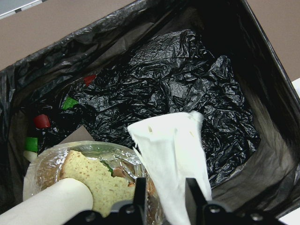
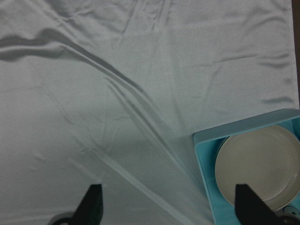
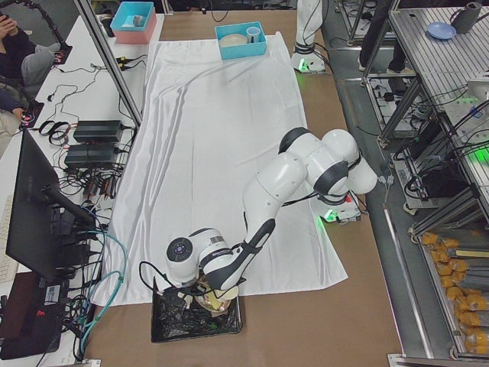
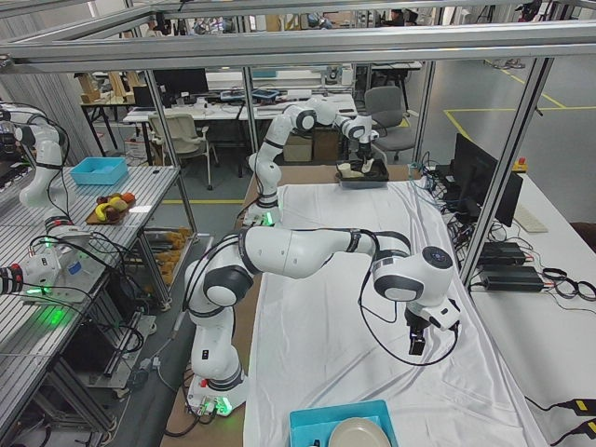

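Note:
My left gripper is over a black bag-lined bin (image 1: 276,84), a crumpled white tissue (image 1: 171,154) at and beyond its fingertips; whether the fingers grip it I cannot tell. Below lie food in clear plastic (image 1: 98,183), a white cylinder (image 1: 47,206), likely a cup, and small red and green scraps. My right gripper stands open above the white cloth (image 2: 117,117), nothing between its fingers, beside a blue box (image 2: 206,173) holding a round cream dish (image 2: 258,164).
A monitor (image 3: 34,214) and cables line one side of the table. A metal bench (image 4: 130,186) with fruit and a blue box stands on the other. The middle of the cloth is mostly clear.

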